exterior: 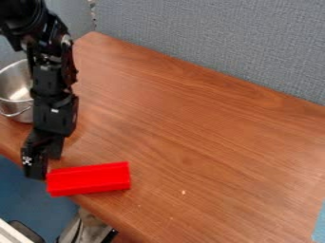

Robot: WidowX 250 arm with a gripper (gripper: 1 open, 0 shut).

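Note:
A red block (91, 178) lies near the table's front-left edge. The black gripper (36, 163) hangs just behind the block's left end, its tip low beside it; it looks open, though the fingers are small and dark. A steel pot (15, 95) stands at the left edge, partly hidden behind the arm.
The wooden table (210, 142) is clear across its middle and right. A grey padded wall (216, 38) runs along the back. Blue floor (32, 204) shows beyond the front-left edge.

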